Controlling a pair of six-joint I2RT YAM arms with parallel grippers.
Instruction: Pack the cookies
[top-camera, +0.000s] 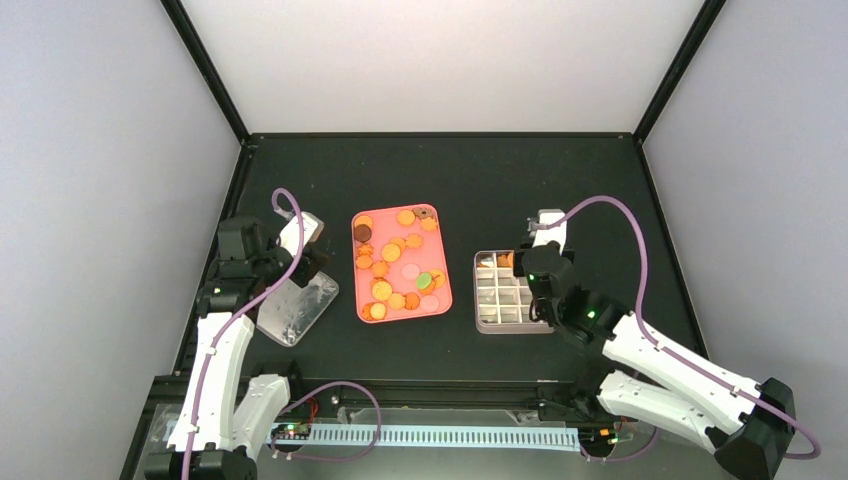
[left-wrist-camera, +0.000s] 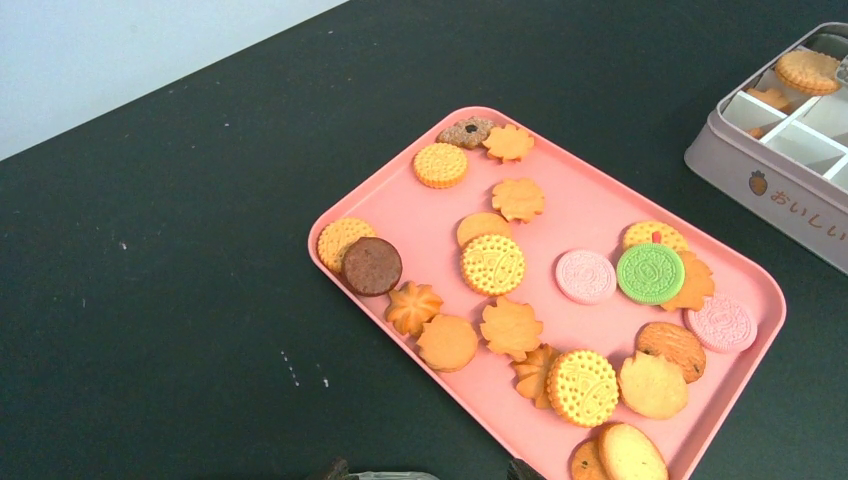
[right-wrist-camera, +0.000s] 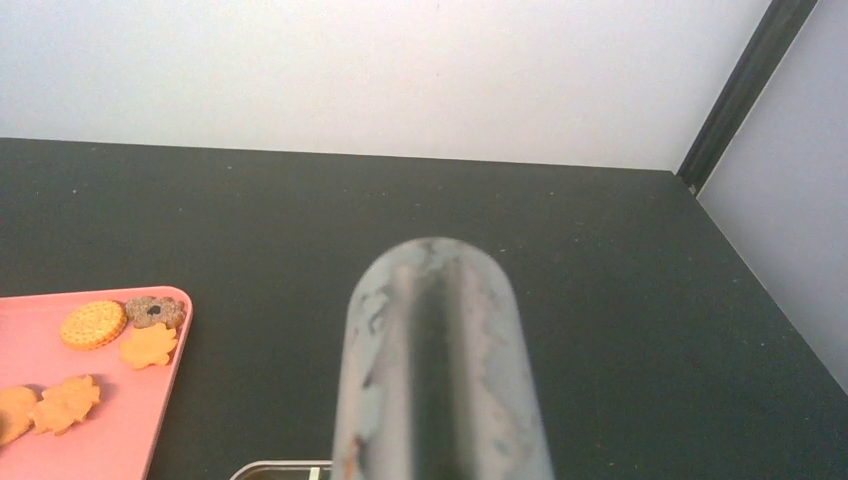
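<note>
A pink tray (top-camera: 402, 262) in the middle holds several assorted cookies. To its right sits a tin with white dividers (top-camera: 500, 291), some cookies in its upper compartments. My right gripper (top-camera: 515, 258) is over the tin's top end, shut on an orange-brown cookie (left-wrist-camera: 805, 70), seen at the edge of the left wrist view. A blurred metal finger (right-wrist-camera: 440, 370) fills the middle of the right wrist view and hides what lies behind it. My left gripper (top-camera: 303, 262) stands open over a clear lid at the left, its fingertips barely visible in the left wrist view.
The clear lid (top-camera: 297, 311) lies left of the pink tray, beneath the left arm. The back of the black table (top-camera: 450, 170) is clear. Walls border the table at the back and sides.
</note>
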